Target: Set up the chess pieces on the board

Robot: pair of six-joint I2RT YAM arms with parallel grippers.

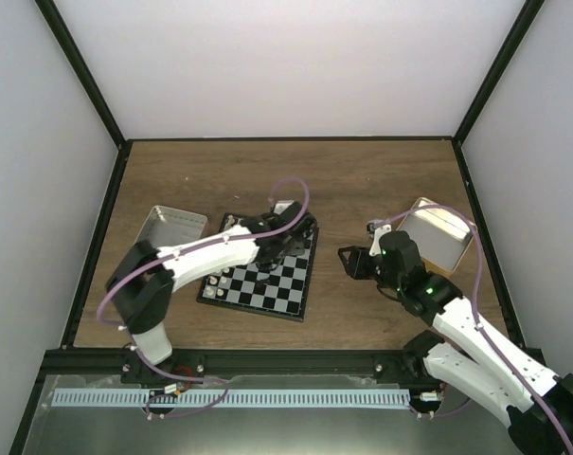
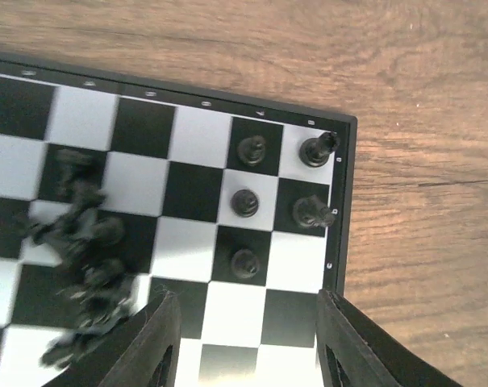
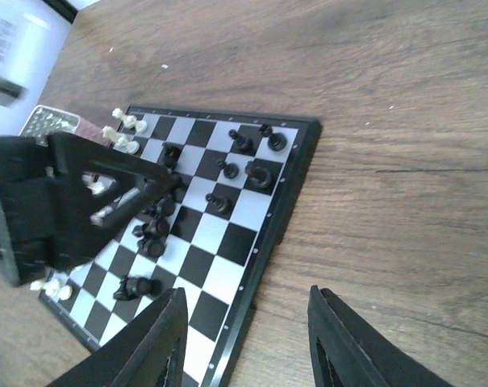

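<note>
The chessboard [image 1: 278, 300] lies mid-table, partly hidden under my left arm. My left gripper is open above it, nothing between its fingers. Black pieces stand at the board's far right corner, including a rook-like piece [image 2: 314, 211] and a small pawn [image 2: 244, 262]; others form a blurred row further left in the left wrist view. White pieces [image 3: 127, 120] stand along the opposite side, with some near the lower corner. My right gripper is open and empty, right of the board.
A grey tray [image 1: 170, 227] sits left of the board, and a second tray [image 1: 436, 237] at the right behind my right arm. Bare wood [image 1: 362, 166] is free behind and right of the board.
</note>
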